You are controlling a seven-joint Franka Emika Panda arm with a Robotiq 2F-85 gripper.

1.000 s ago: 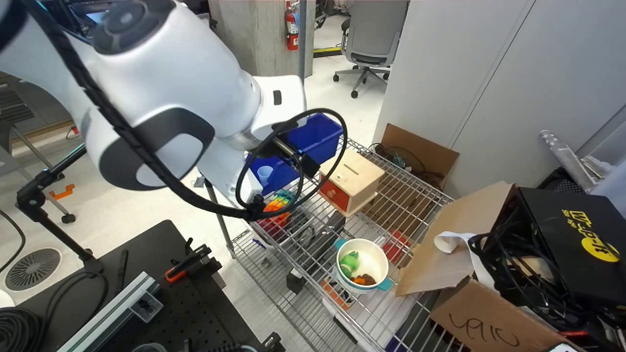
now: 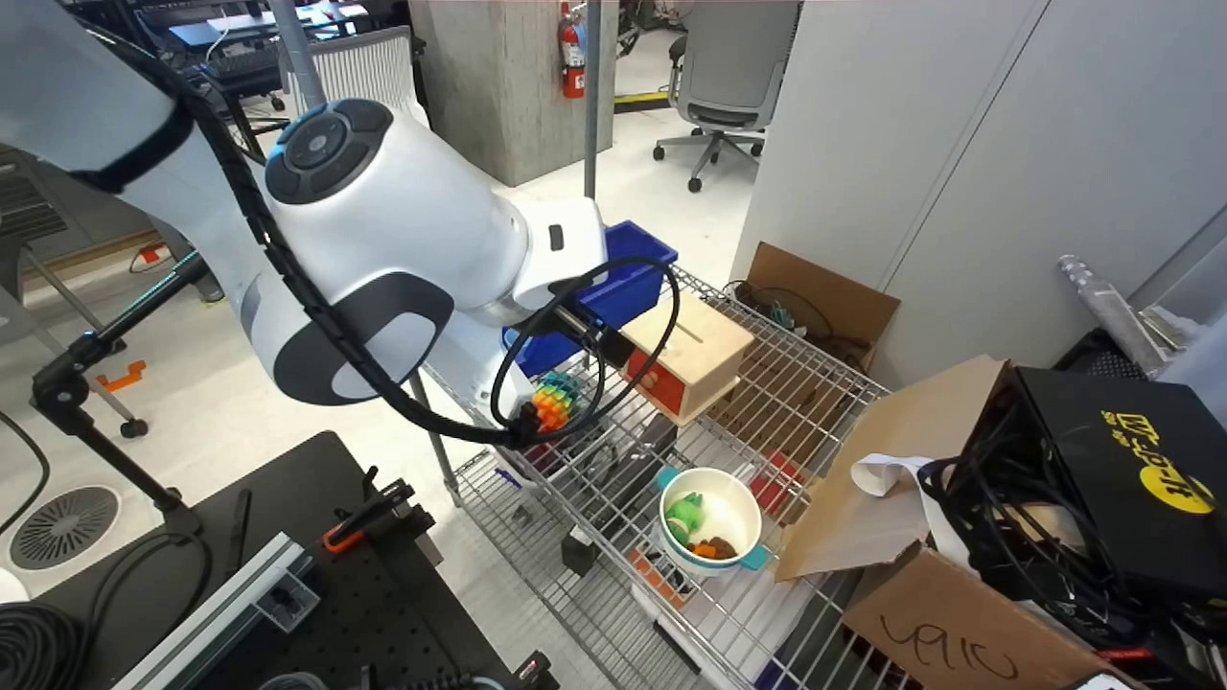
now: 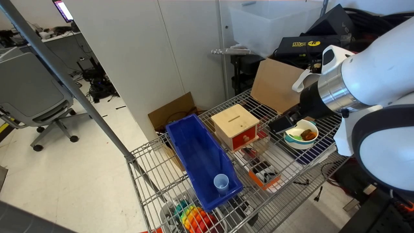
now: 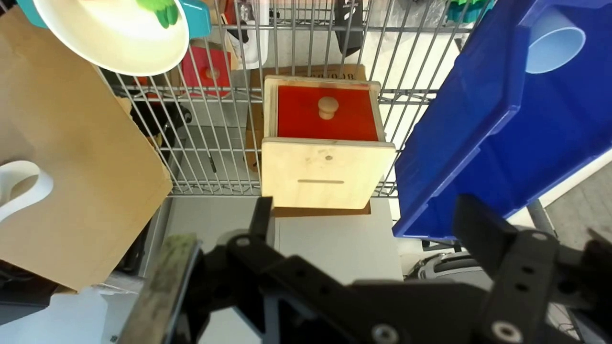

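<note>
My gripper is open, its two black fingers wide apart in the wrist view and nothing between them. A wooden box [image 4: 327, 172] with a slot in its top and a red drawer front [image 4: 358, 117] with a round knob stands ahead of the fingers. In the second exterior view the gripper [image 3: 282, 123] hangs between that box [image 3: 235, 119] and a white pot [image 3: 306, 140] with teal handles. Green and brown-orange toy food lies in the pot. A blue bin [image 3: 201, 159] with a light blue cup [image 3: 221, 183] inside stands on the box's other side.
Everything stands on a wire shelf [image 3: 149, 182]. An open cardboard box [image 2: 966, 621] full of cables borders the pot's side. A colourful bumpy toy [image 3: 198, 219] shows near the bin's end. A grey post [image 3: 77, 89] rises at the shelf corner.
The arm and gripper have shifted right and lower in the first exterior view, toward the wooden box's front. The arm now covers the blue cup there. The shelf objects have stayed put.
</note>
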